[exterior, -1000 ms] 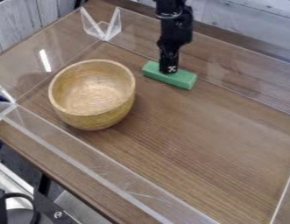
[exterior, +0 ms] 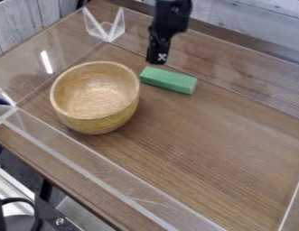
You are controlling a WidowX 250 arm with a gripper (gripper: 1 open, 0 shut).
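My black gripper (exterior: 163, 50) hangs at the top centre, raised behind and above a green block (exterior: 170, 80) that lies flat on the wooden table (exterior: 212, 162). The gripper is apart from the block; whether its dark fingers are open or shut is hard to tell.
A round tan bowl (exterior: 95, 97) stands left of the block. A clear angular container (exterior: 105, 24) sits at the back left. Dark cables lie at the lower left corner. The right and front of the table are bare.
The gripper has risen back and up, away from the green block. The block sits slightly left of where it was a second ago.
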